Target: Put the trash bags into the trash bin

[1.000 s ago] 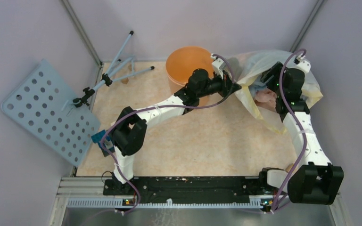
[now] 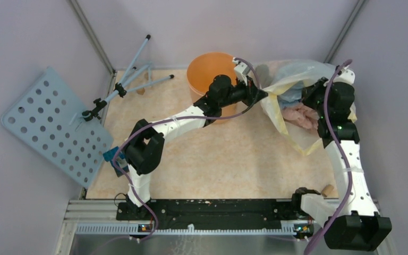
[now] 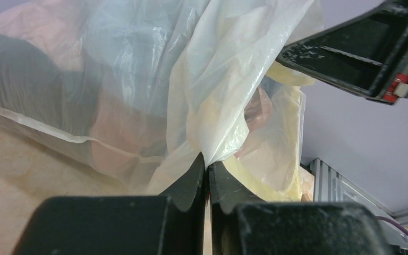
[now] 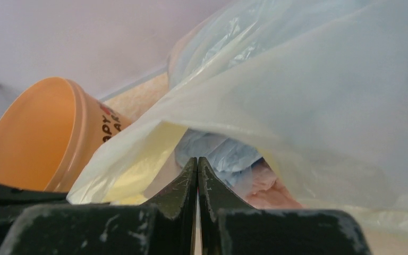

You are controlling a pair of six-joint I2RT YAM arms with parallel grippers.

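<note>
My left gripper is shut on the rim of the big translucent white bag (image 3: pixel 133 64), pulling its mouth out beside the orange bin (image 2: pixel 211 69). Inside that bag lie a light blue trash bag (image 4: pixel 218 154) and a pink trash bag (image 4: pixel 268 188). My right gripper is shut at the bag's mouth, its tips pressed together with nothing between them. The light blue bag shows beyond those fingertips, outside them. In the top view the right gripper (image 2: pixel 306 96) covers part of the blue bag.
A light blue perforated board (image 2: pixel 58 127) and a folding stand (image 2: pixel 130 79) occupy the left side. Bare table (image 2: pixel 228 164) stretches across the front middle. The white bag's film overhangs the right gripper's view. A small wooden block (image 2: pixel 327 190) lies at the front right.
My right gripper has moved toward the right. Its fingers closed at the white bag's mouth without catching the light blue bag. The light blue bag stays inside the white bag. The left gripper has shifted slightly.
</note>
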